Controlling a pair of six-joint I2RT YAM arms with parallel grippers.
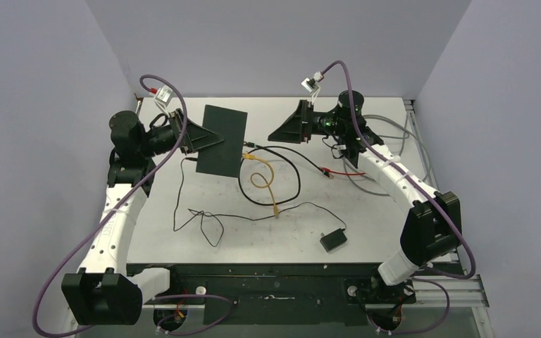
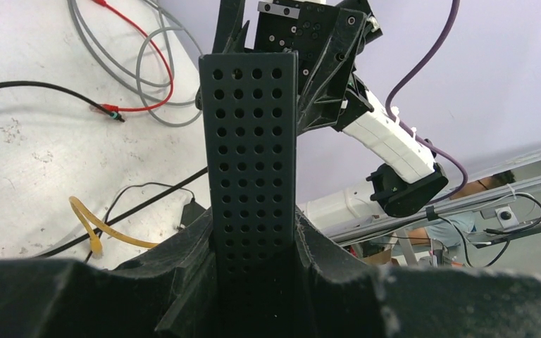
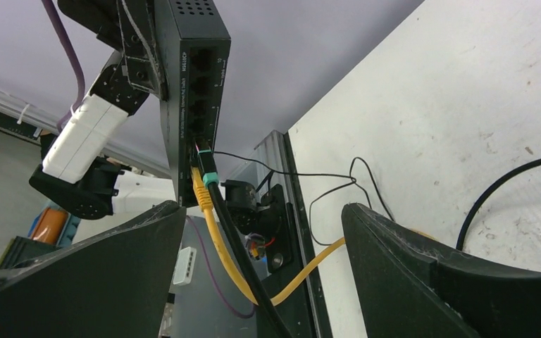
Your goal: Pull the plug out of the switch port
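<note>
Held above the table is the black network switch (image 1: 222, 141), its vented side (image 2: 250, 162) facing the left wrist camera. My left gripper (image 1: 220, 138) is shut on it. In the right wrist view the switch's port face (image 3: 201, 105) shows. A black cable's plug with a teal band (image 3: 210, 176) sits in one port. Beside it a yellow cable's plug (image 3: 201, 190) also meets the port face. My right gripper (image 1: 275, 139) stands open, apart from the switch on its right side, with nothing between its fingers. Both cables pass across the gap between its fingers in the right wrist view.
A thin black cord runs over the table to a power adapter (image 1: 333, 240) at the front right. A red cable (image 2: 162, 63) and grey cables (image 1: 423, 155) lie at the right. The black cable's other end (image 2: 116, 116) lies free near the red one.
</note>
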